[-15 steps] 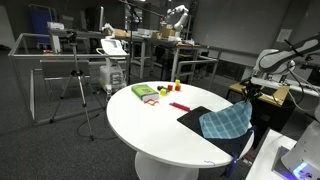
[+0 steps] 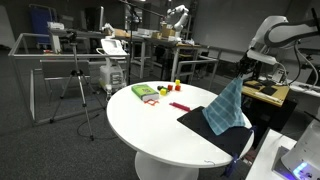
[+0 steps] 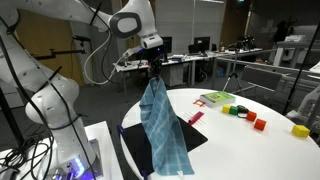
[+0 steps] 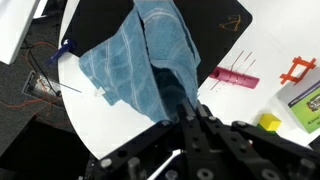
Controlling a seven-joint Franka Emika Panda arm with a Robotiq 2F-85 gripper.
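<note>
A blue cloth (image 2: 227,108) hangs in a long drape from my gripper (image 2: 242,75), its lower part spread over the black mat (image 2: 197,124) on the round white table. In exterior view 2 the cloth (image 3: 166,128) narrows upward to the fingertips of the gripper (image 3: 155,78). The wrist view has the cloth (image 4: 120,68) rising in folds towards the gripper, which is shut on its gathered end. The fingertips themselves are partly lost among the folds and dark gripper parts.
A green box (image 2: 145,91) lies on the far side of the table, with several red and yellow blocks beside it. A red item (image 4: 234,77) lies just off the mat. The near part of the table (image 2: 150,125) is bare.
My gripper has risen with the cloth's end in it. The cloth has gone from a low heap to a tall, stretched drape, with its lower edge still down at the mat.
</note>
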